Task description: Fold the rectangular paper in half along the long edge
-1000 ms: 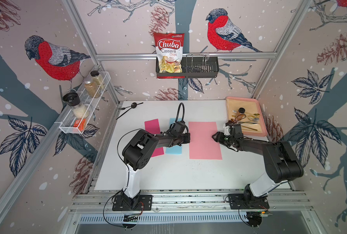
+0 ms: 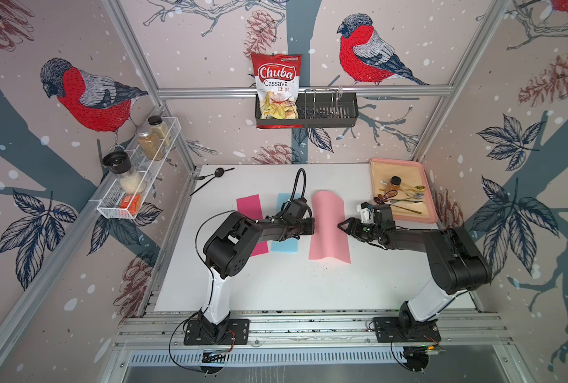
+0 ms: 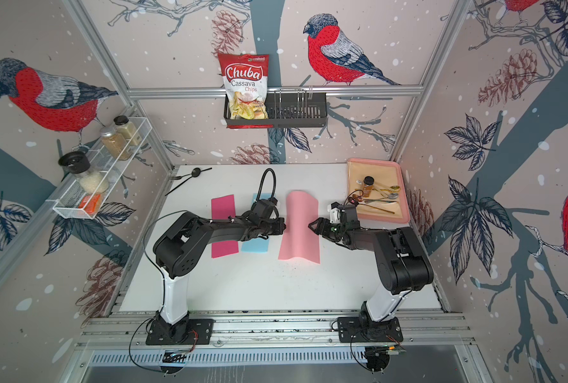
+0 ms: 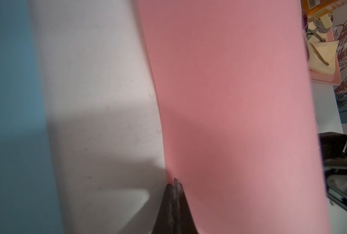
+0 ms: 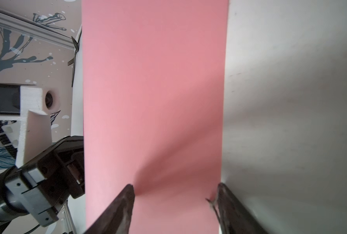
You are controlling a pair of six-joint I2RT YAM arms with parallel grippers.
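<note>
A pink rectangular paper arches up lengthwise between my grippers. In the left wrist view, my left gripper is shut with its tips at the paper's left edge; I cannot tell whether the edge is between them. In the right wrist view, my right gripper stands part open, its fingers straddling part of the paper, one at the right edge, which looks slightly lifted or creased at that tip.
Magenta and blue sheets lie left. A tray with utensils and a jar sits back right; black utensils lie back left. The front of the table is clear.
The paper has gone from flat to arched and narrower, its right side drawn leftward. My right gripper has moved left; my left gripper has shifted slightly rightward.
</note>
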